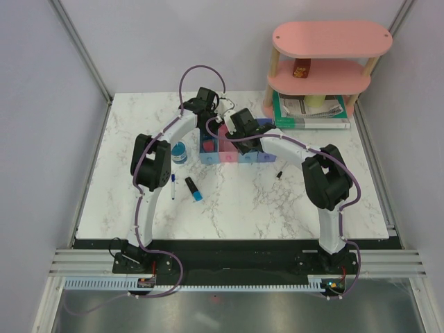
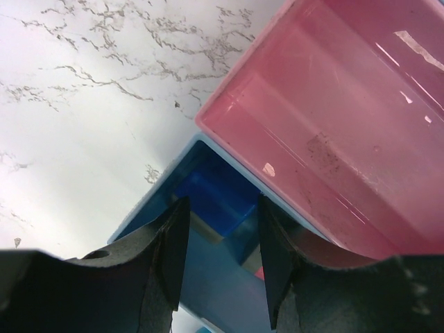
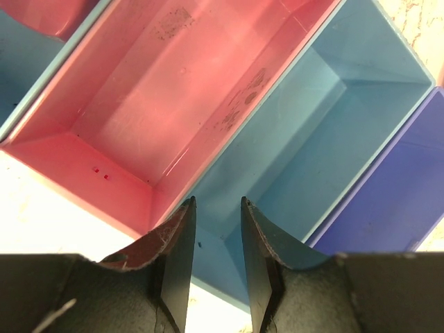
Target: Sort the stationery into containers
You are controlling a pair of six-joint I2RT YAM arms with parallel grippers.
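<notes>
My left gripper is part open over the teal bin point(image 2: 214, 284) at the left of the row; a blue item point(image 2: 215, 191) lies in it beside a partly hidden red one. My right gripper is part open over the empty light-blue bin point(image 3: 301, 133). The pink bin point(image 3: 149, 104) between them is empty, and a purple bin point(image 3: 400, 189) ends the row. On the table lie a blue-tipped black item point(image 1: 193, 189), a thin pen point(image 1: 173, 186) and a small dark item point(image 1: 279, 175).
A blue round container point(image 1: 179, 153) stands left of the bins. A pink two-tier shelf point(image 1: 331, 38) with books beneath stands at back right. The table's front middle is clear.
</notes>
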